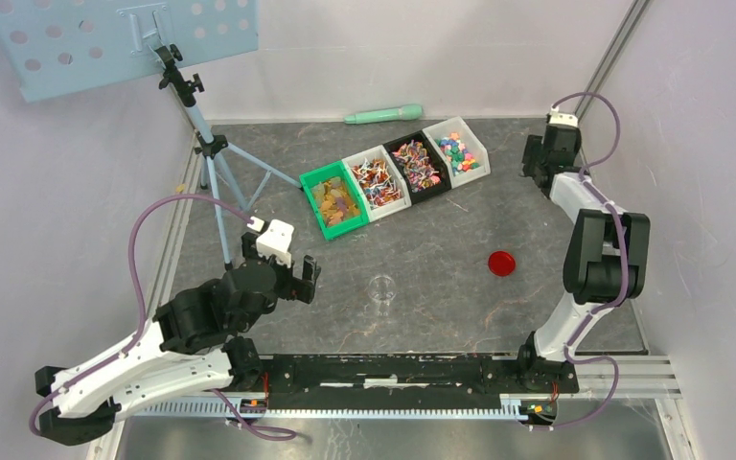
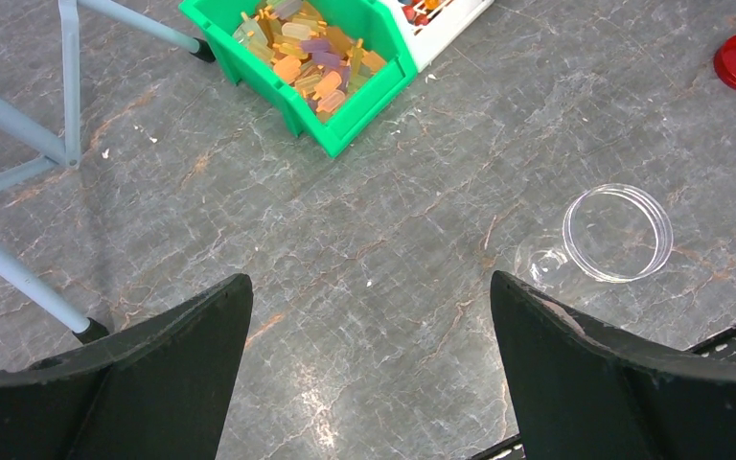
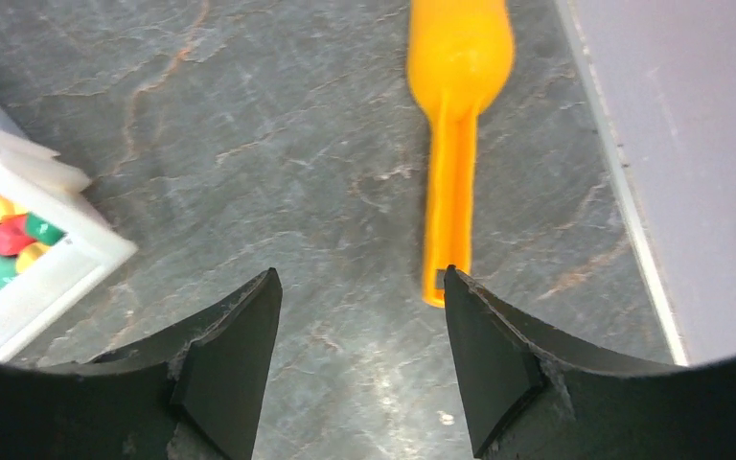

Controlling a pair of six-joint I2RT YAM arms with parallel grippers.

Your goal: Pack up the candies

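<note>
An orange scoop (image 3: pixel 460 57) lies on the floor at the back right, under my right gripper (image 1: pixel 537 158), whose fingers stand apart, one of them in line with the handle, holding nothing. A clear jar (image 2: pixel 616 233) stands front centre, with a red lid (image 1: pixel 501 263) to its right. Four bins of candies form a row at the back: green (image 1: pixel 310 180), white, black (image 1: pixel 431 192) and white (image 3: pixel 91 249). My left gripper is open and empty above the floor at left.
A pale blue tripod (image 1: pixel 218 192) stands at the left. A mint tube (image 1: pixel 383 114) lies along the back wall. The right wall (image 3: pixel 690 144) is close beside the scoop. The middle floor is clear.
</note>
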